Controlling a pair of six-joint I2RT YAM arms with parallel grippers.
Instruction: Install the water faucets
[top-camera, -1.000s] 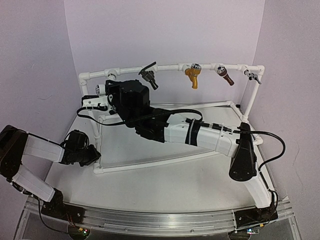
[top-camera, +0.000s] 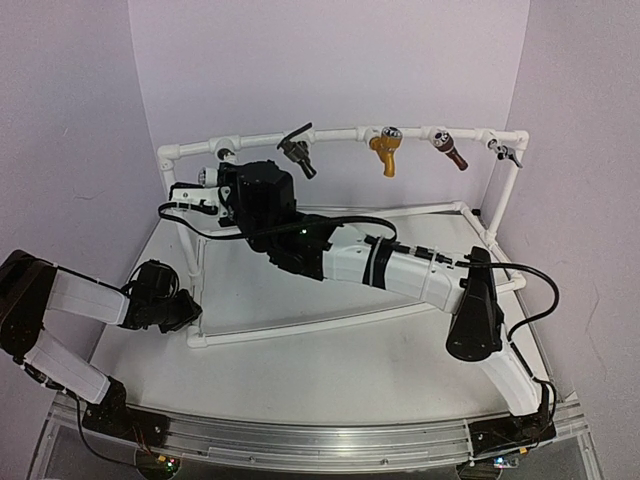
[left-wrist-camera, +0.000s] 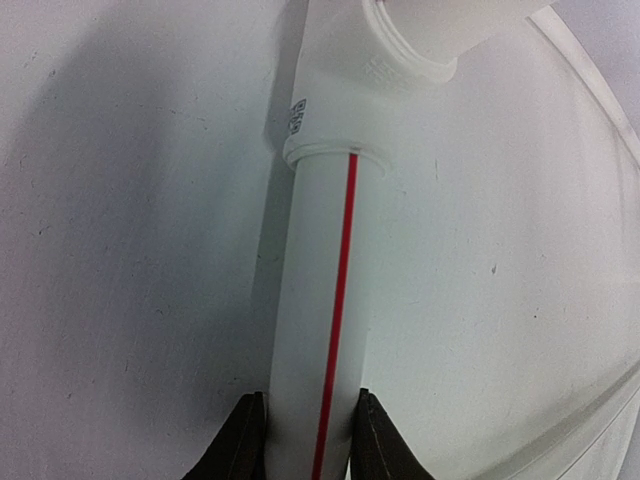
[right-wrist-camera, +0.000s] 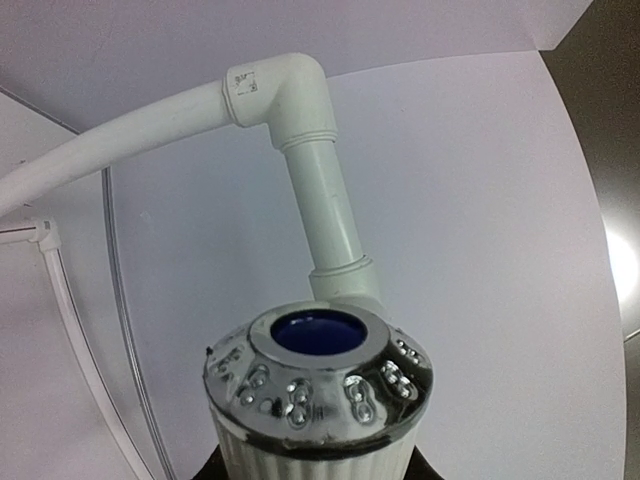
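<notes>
A white faucet (right-wrist-camera: 318, 385) with a chrome collar and blue centre has my right gripper shut on its ribbed body; in the top view this faucet (top-camera: 207, 177) shows near the leftmost tee (top-camera: 226, 145) of the white pipe frame. Whether it touches the tee is hidden by the arm. Along the top rail (top-camera: 345, 135) hang a dark faucet (top-camera: 298, 151), a yellow faucet (top-camera: 386, 150), a brown faucet (top-camera: 449, 149) and a small silver faucet (top-camera: 505, 152). My left gripper is shut on a red-striped white pipe (left-wrist-camera: 318, 300), low at the frame's left.
The right arm (top-camera: 390, 267) reaches diagonally across the frame, its black cable (top-camera: 545, 280) looping outward. The lower pipe (top-camera: 320, 325) crosses in front. Bare white board (top-camera: 330, 370) lies clear before the frame, with walls close on both sides.
The left arm has stayed still, and the hanging faucets have not moved.
</notes>
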